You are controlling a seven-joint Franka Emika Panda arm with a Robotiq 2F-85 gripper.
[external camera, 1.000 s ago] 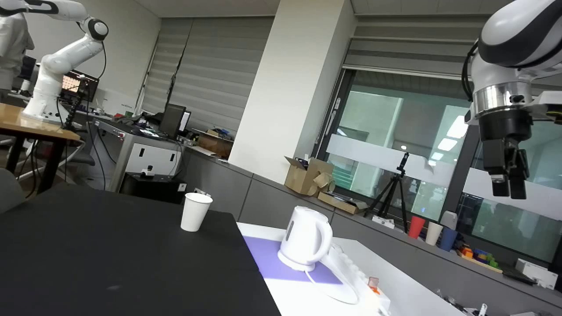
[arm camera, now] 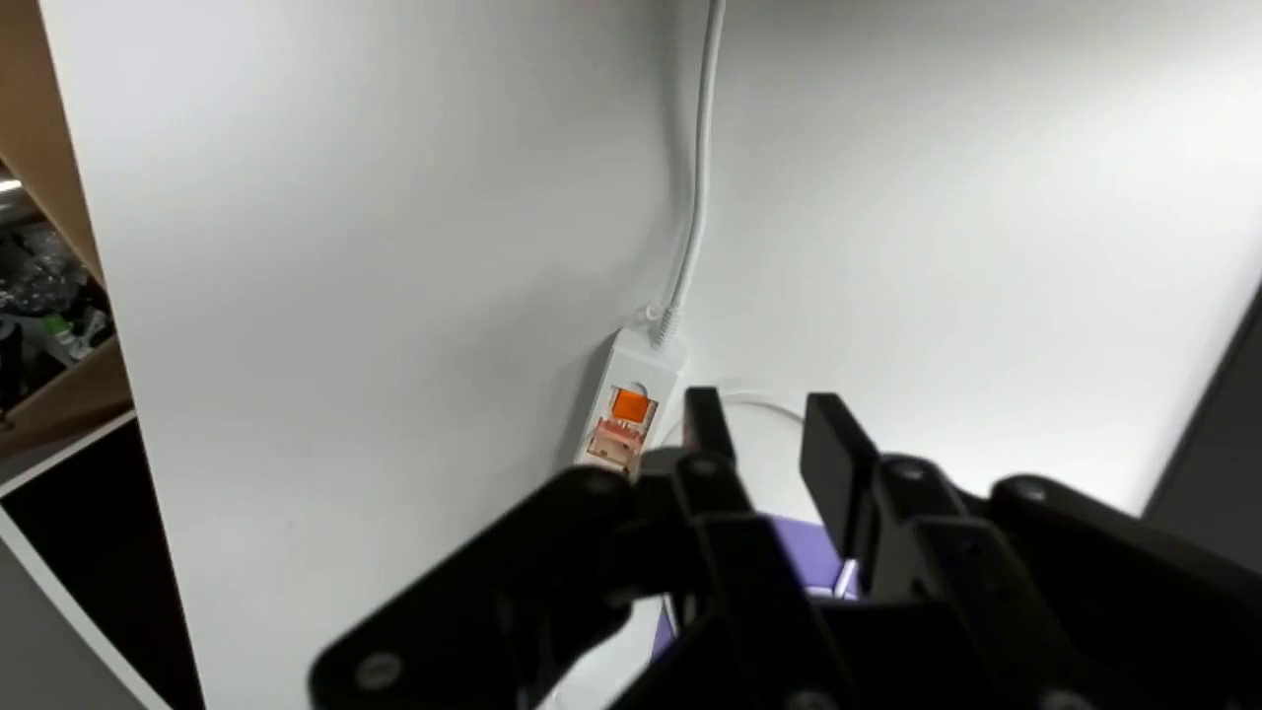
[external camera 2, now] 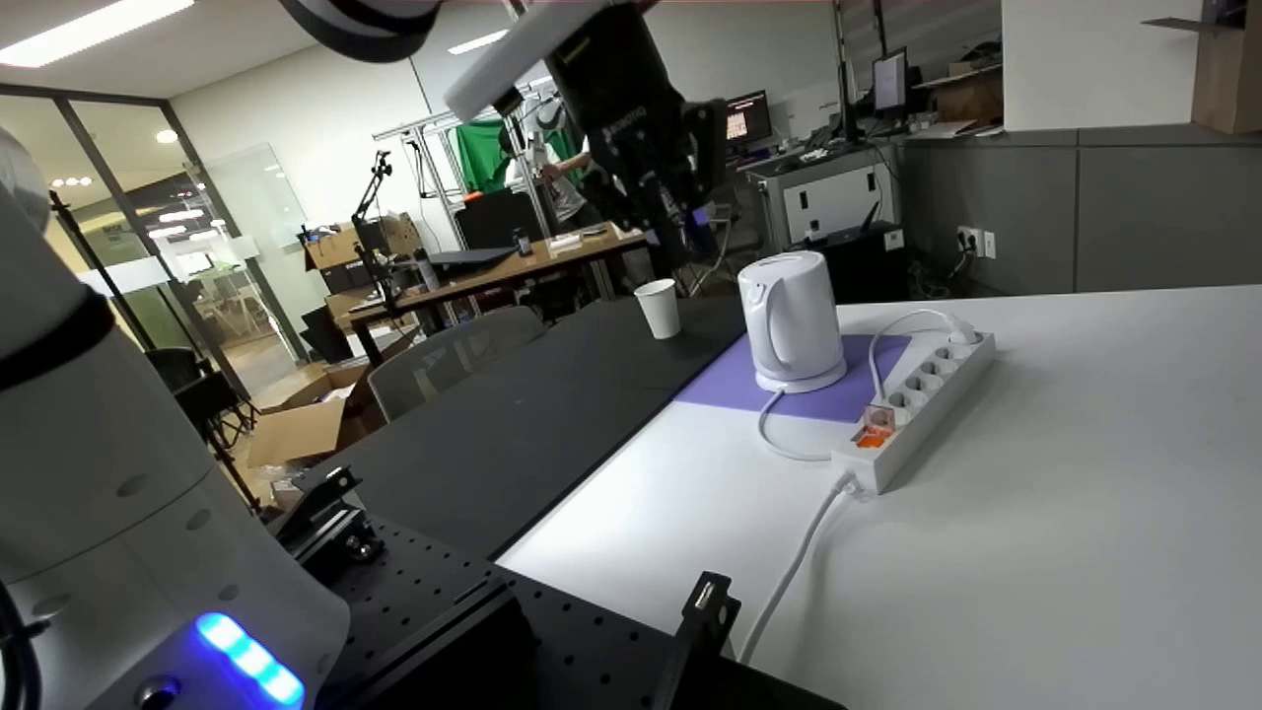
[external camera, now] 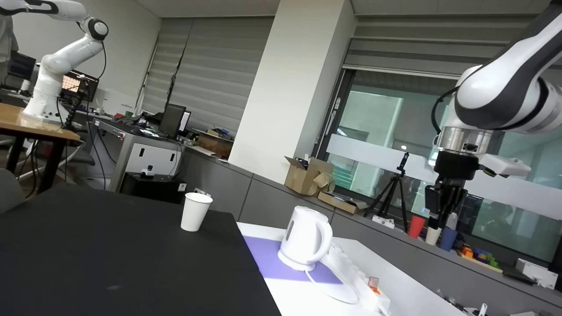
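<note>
My gripper (external camera: 435, 224) hangs above the table in exterior view 1, angled down. In the wrist view its black fingers (arm camera: 837, 456) stand apart, partly open, with nothing held between them. A white electric kettle (external camera 2: 795, 319) stands upright on a purple mat (external camera 2: 724, 381), its handle and cord visible. Near it lies a white power strip (external camera 2: 935, 402) with an orange switch under a clear cover; in the wrist view this switch (arm camera: 630, 406) shows just left of the fingers. A white paper cup (external camera: 195, 212) stands on the black table surface (external camera: 116, 247).
The kettle's cord runs to the strip's far end, while another white cable (arm camera: 700, 166) leaves its near end. Wide bare white tabletop (external camera 2: 1088, 473) lies right of the strip. Beyond the table, several cups and a tripod (external camera: 394, 192) stand on the window ledge.
In exterior view 1 my arm has swung left and lower, and the gripper has tilted. Kettle, cup and power strip have stayed put. The person at far left shows less now.
</note>
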